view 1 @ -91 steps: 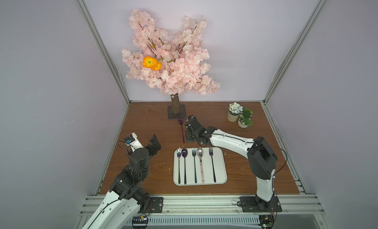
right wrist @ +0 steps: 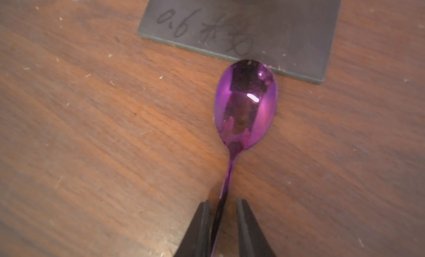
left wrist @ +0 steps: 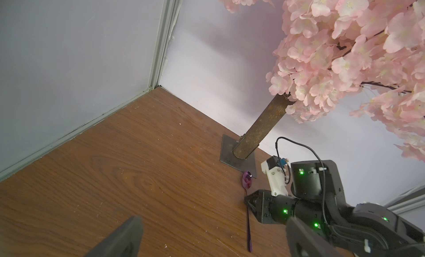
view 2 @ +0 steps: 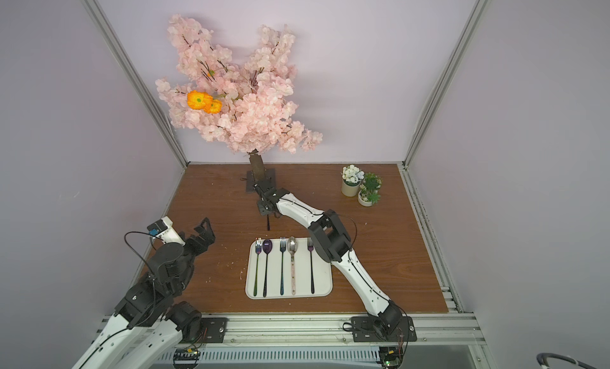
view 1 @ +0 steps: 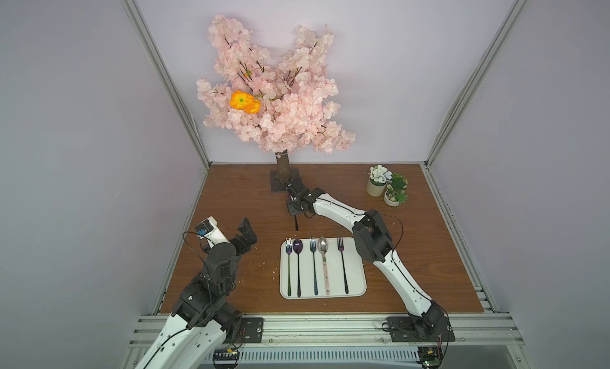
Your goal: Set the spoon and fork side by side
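Note:
A purple spoon (right wrist: pixel 246 102) lies on the wooden table, its bowl against the edge of the tree's base plate. My right gripper is down at its handle, part open, one finger on each side. A gap shows between the handle and the right finger; whether the left finger touches it I cannot tell. On the white tray (view 1: pixel 355 291) a dark fork (view 1: pixel 343 267) lies alone at the right. Farther left there are a silver spoon (view 1: pixel 322 245) beside a blue fork (view 1: pixel 314 267), and a purple spoon (view 1: pixel 298 248) beside another fork (view 1: pixel 289 267). Over the table's left side, my left gripper stands open and empty.
The blossom tree's trunk (left wrist: pixel 261 126) rises from a dark base plate (right wrist: pixel 283 40) just beyond the spoon. Two small potted plants (view 1: pixel 376 181) stand at the back right. The table's left and right sides have free room.
My right arm has reached forward and left, from beside the loose spoon to over its handle. Its fingers now straddle the handle. The left arm has barely moved; the tray's cutlery lies unchanged.

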